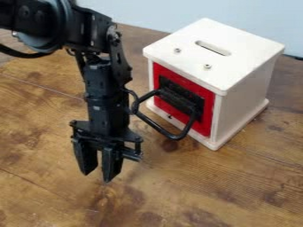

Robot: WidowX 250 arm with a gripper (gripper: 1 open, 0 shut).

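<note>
My black gripper (98,158) hangs low over the wooden table at the left, fingers pointing down and a gap between them, with nothing held. To its right stands a white box (243,75) with a slot in its top and a red front panel (204,120). On that panel sits a black fitting with grille-like detail, and a dark loop (176,134) sticks out from around it toward the gripper, partly behind the arm.
The wooden table (236,191) is bare in front and to the left. A pale wall runs along the back, behind the box.
</note>
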